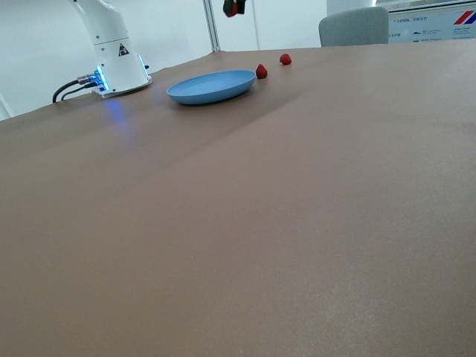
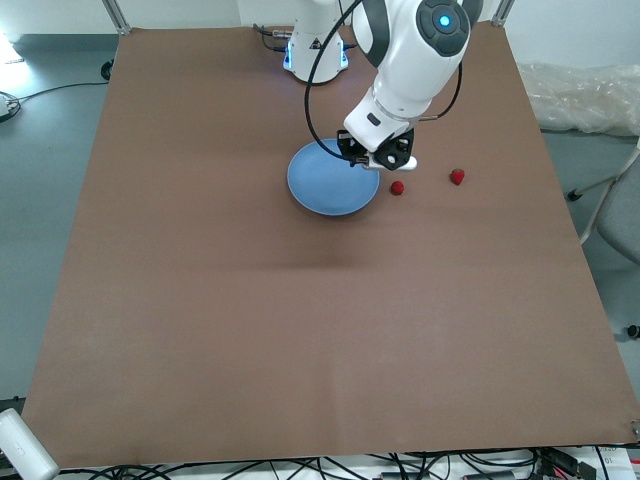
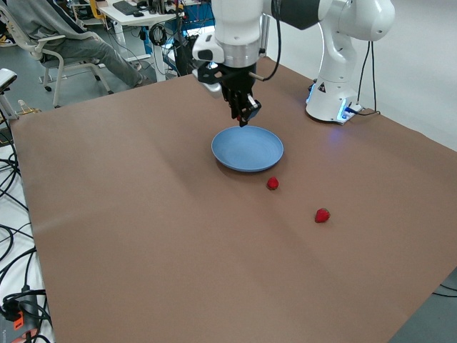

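Note:
A blue plate point(image 2: 333, 185) point(image 1: 211, 87) point(image 3: 247, 148) lies empty on the brown table point(image 2: 330, 320). My gripper point(image 3: 243, 114) hangs above the plate's back edge in the right view; in the top view only its black tip shows at the top, with some red on it. I cannot tell whether the gripper is open or shut. Two red strawberries lie beside the plate: the nearer one point(image 2: 397, 188) point(image 1: 261, 71) point(image 3: 273, 184) and one farther out point(image 2: 457, 176) point(image 1: 285, 59) point(image 3: 322, 216).
The arm's white base point(image 1: 119, 71) stands behind the plate. The front and middle of the table are clear. Cables run along the table's outer edge, and a grey chair stands beyond it in the left view.

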